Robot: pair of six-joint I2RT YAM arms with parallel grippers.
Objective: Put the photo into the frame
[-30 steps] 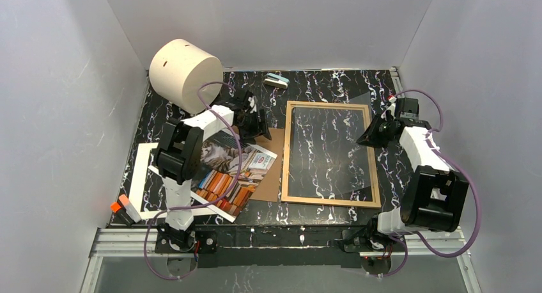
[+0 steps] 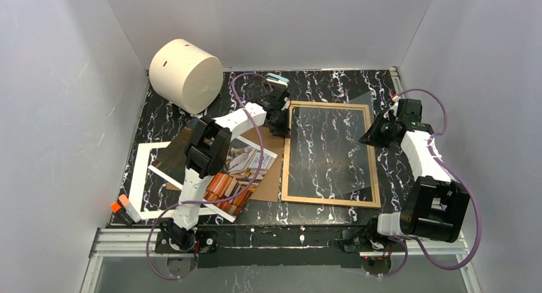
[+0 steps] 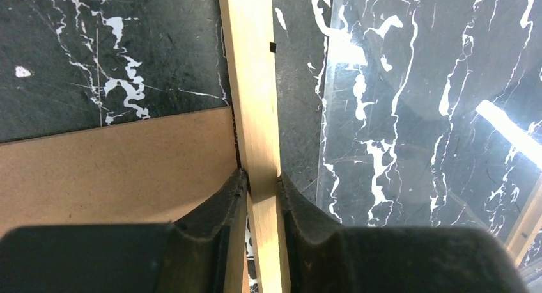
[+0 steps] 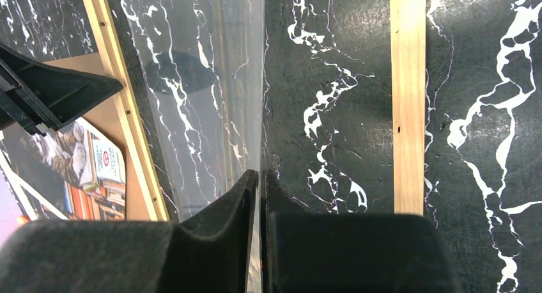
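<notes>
The wooden frame (image 2: pixel 329 201) lies on the marbled table, right of centre. My left gripper straddles its left bar, shut on the wood with one fingertip against each side. A clear sheet (image 4: pixel 198 120) lies over the frame's opening. Its right edge runs between the nearly closed fingers of my right gripper, inside the frame's right bar (image 4: pixel 409 101). The photo (image 2: pixel 246 168), showing a cat and books, rests left of the frame, partly covered by my left arm.
Brown backing board (image 2: pixel 271 165) sits under the photo, against the frame's left side. A white mat (image 2: pixel 137 178) lies at far left, with orange-tipped markers (image 2: pixel 119 211) near its corner. A large white roll (image 2: pixel 182 75) and a small blue-white object (image 2: pixel 277 80) are farther back.
My left gripper has moved right, from above the backing board to the frame's left bar, and its fingers now meet the wood. The right arm has shifted only slightly.
</notes>
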